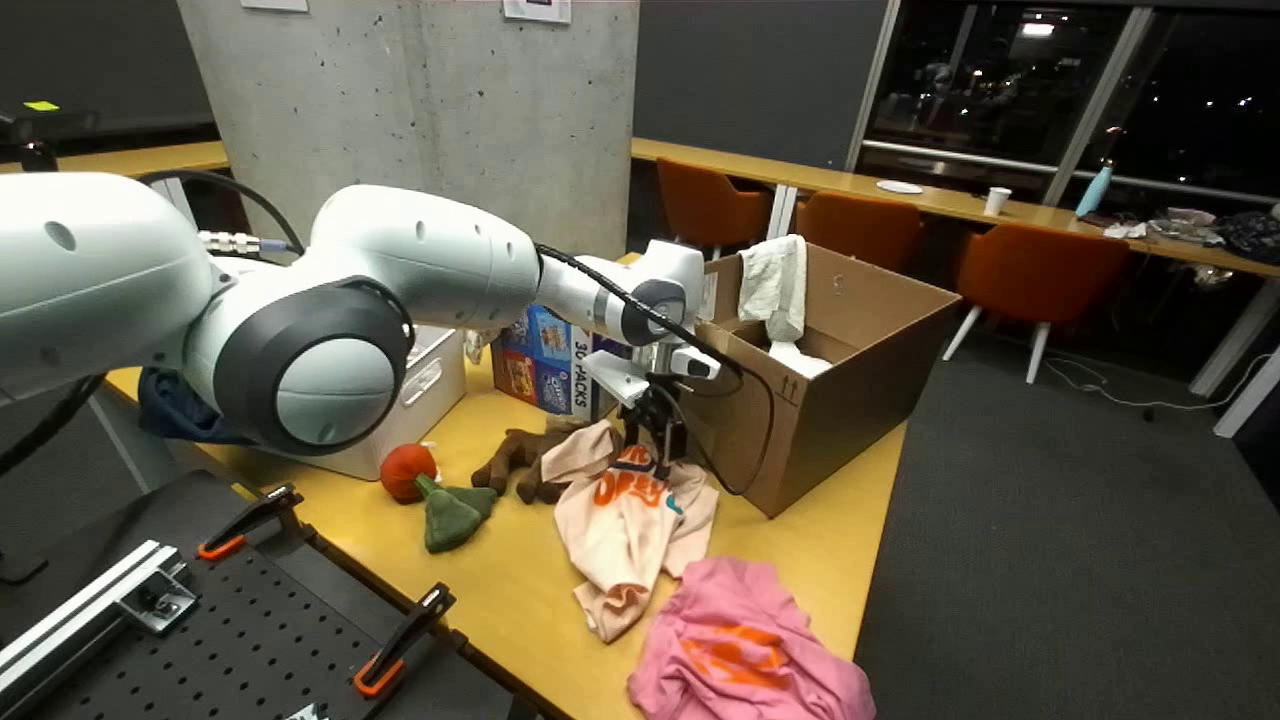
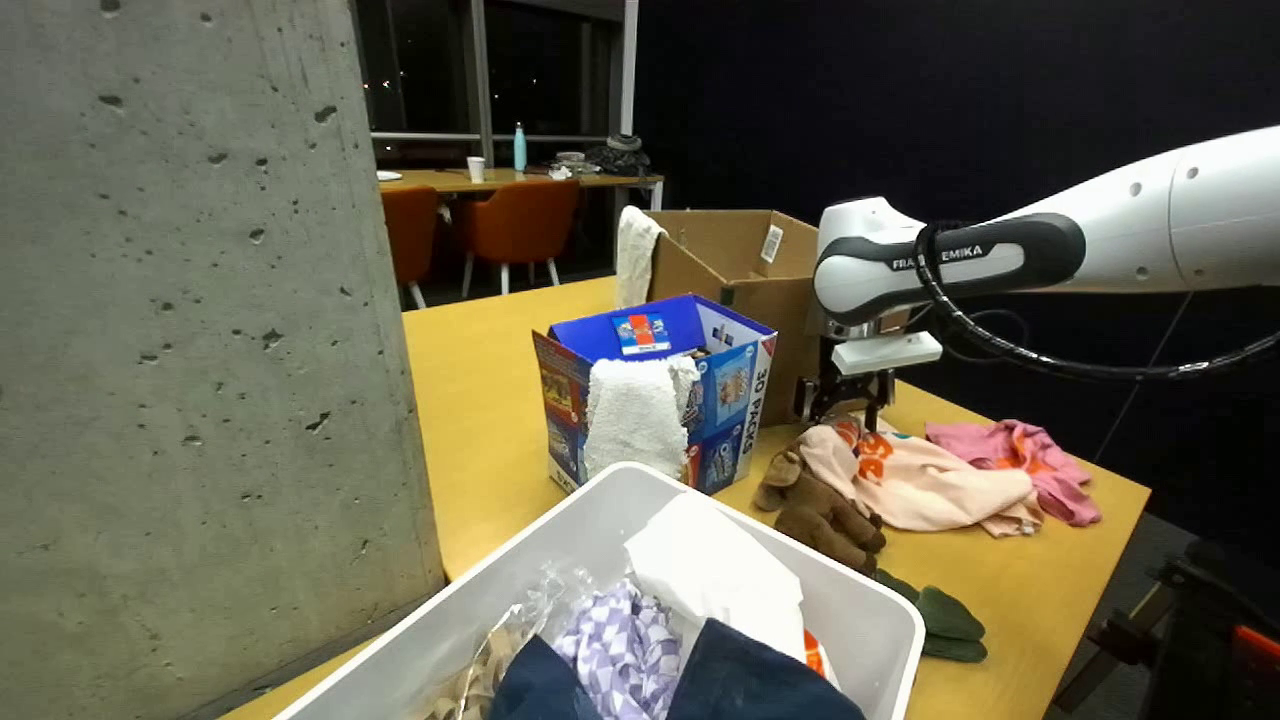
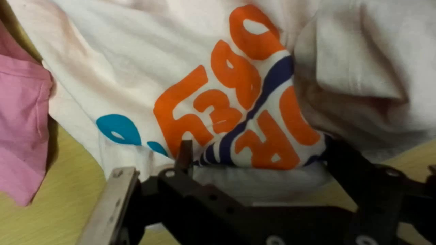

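Observation:
A pale peach shirt (image 1: 626, 524) with orange lettering lies crumpled on the table beside the cardboard box. My gripper is right over its printed part, open, with its fingers (image 3: 186, 157) set wide apart. Between them in the wrist view lies the shirt's cloth, orange and dark blue print bunching there; the fingers are not closed on it. Whether the fingertips touch the table is hidden. In front lies a pink shirt (image 1: 750, 654), also with orange print. A brown plush toy (image 2: 828, 516) rests against the peach shirt.
The open cardboard box (image 1: 828, 438) stands close behind my gripper, a white cloth (image 1: 774, 286) over its rim. A blue snack box (image 2: 726, 396) and a white bin (image 2: 882, 600) of cloth stand nearby. A red and green plush (image 1: 452, 516) lies left.

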